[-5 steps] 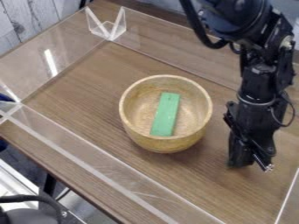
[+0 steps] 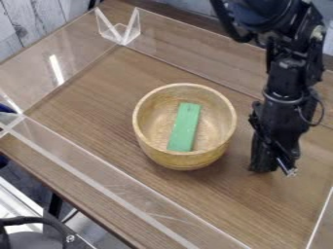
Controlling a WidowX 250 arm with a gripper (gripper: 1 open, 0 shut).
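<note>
A round tan bowl [image 2: 148,124] sits on the wooden table, with a green rectangular block [image 2: 185,125] lying inside it. The black robot gripper [image 2: 266,165] is low over the table just right of the bowl, pointing down, its tips at or close to the surface. It looks shut, and I see nothing held between its fingers, though the dark tips are hard to make out.
A clear angular plastic piece [image 2: 119,27] lies at the back left. The wooden table [image 2: 92,88] is otherwise mostly clear, with its left edge beside dark cables at the lower left.
The gripper has shifted slightly over the last second, staying low right of the bowl. The bowl and green block look unchanged.
</note>
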